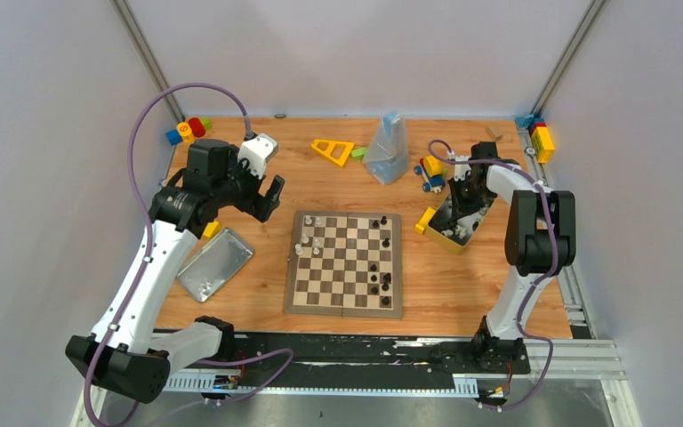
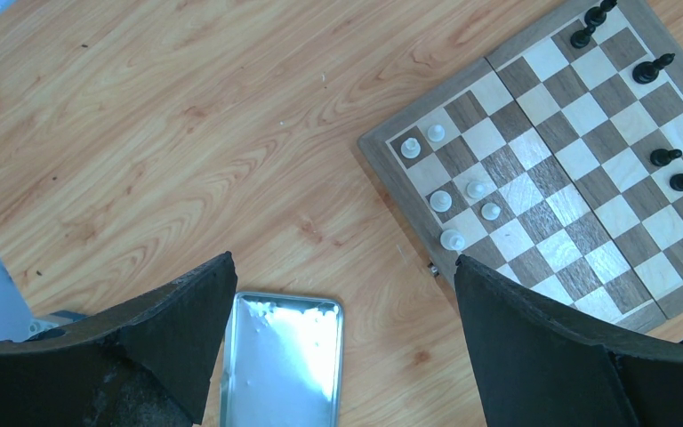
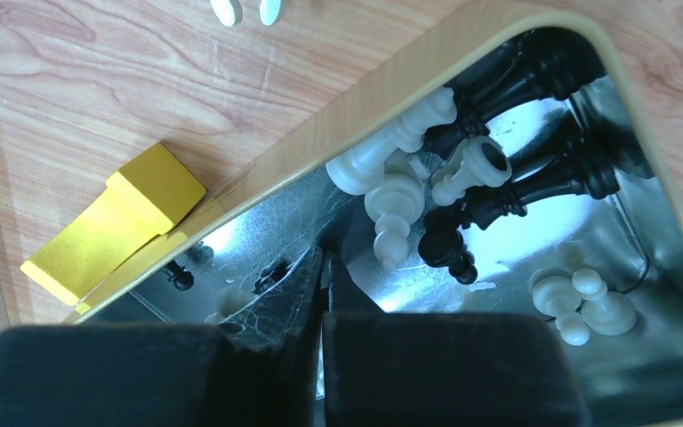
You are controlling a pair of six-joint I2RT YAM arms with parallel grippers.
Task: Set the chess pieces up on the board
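In the top view the chessboard (image 1: 394, 307) lies mid-table, with white pieces at its left side and black pieces (image 2: 647, 71) at its right. A tan-rimmed metal box (image 3: 320, 133) holds loose pieces: white ones (image 3: 393, 203) and long black ones (image 3: 578, 165). My right gripper is down inside this box, fingers together and nothing between them. Just left of the fingertips, outside them, sits a black piece (image 3: 272, 277), partly hidden, perhaps a knight. My left gripper hangs open and empty above the table, left of the board.
A yellow block (image 3: 111, 227) touches the box's outer side. An empty silver tray (image 1: 216, 265) lies left of the board. Behind the board stand a blue bag (image 1: 387, 151), a yellow triangle (image 1: 333, 150) and a toy car (image 1: 431, 174). Table with a yellow block on it separates board and box.
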